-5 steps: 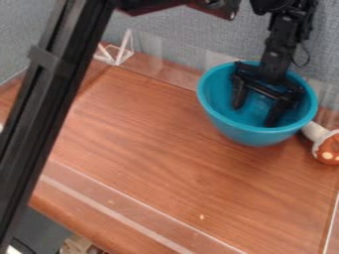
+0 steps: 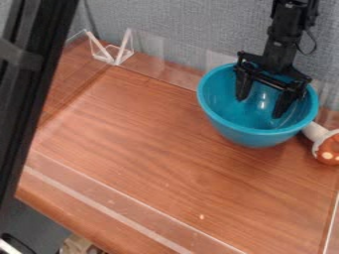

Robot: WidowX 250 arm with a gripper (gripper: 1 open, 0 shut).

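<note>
A blue bowl [image 2: 232, 119] sits at the right of the wooden counter. My black gripper [image 2: 265, 87] hangs over it, its open fingers reaching down inside the rim. Whether anything lies under them in the bowl is hard to see.
An orange-and-white object [image 2: 328, 148] with a white handle lies against the bowl's right side. A clear plastic corner piece stands at the back left by the grey wall. The counter's middle and front are clear.
My gripper has risen within the bowl, its fingertips higher than before. The bowl stays in place.
</note>
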